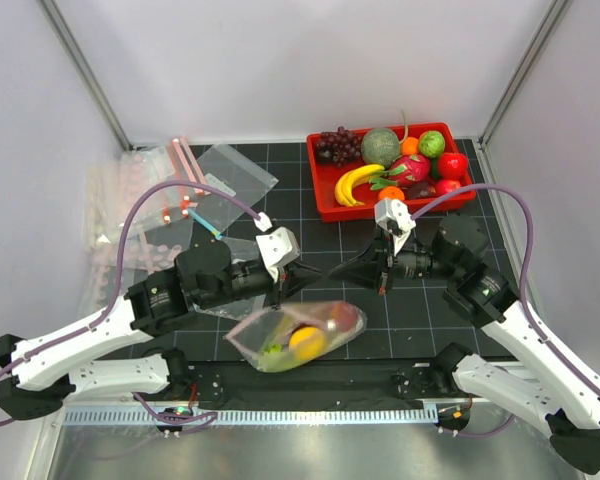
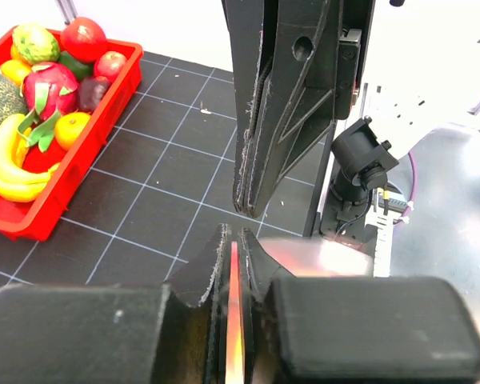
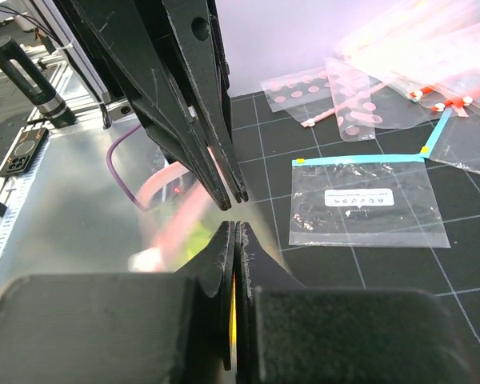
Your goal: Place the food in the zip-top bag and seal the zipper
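Blurred in the top view, the clear bag (image 1: 252, 336) is below both grippers near the front edge. Inside it are a yellow fruit (image 1: 307, 342), a reddish fruit (image 1: 344, 316) and something green (image 1: 272, 349). My left gripper (image 1: 316, 272) is open by a narrow gap, with no bag film between its fingertips; the pink and yellow seen through the gap lie beyond. Facing it closely, my right gripper (image 1: 337, 273) is shut, nothing between its fingers. In the right wrist view, the blurred bag (image 3: 176, 220) shows past the left fingers (image 3: 198, 152). Its zipper cannot be made out.
A red tray (image 1: 325, 200) of fruit and vegetables stands at the back right. Several empty bags lie at the left, one with a blue zipper strip. Dark tiled table is clear right of the bag.
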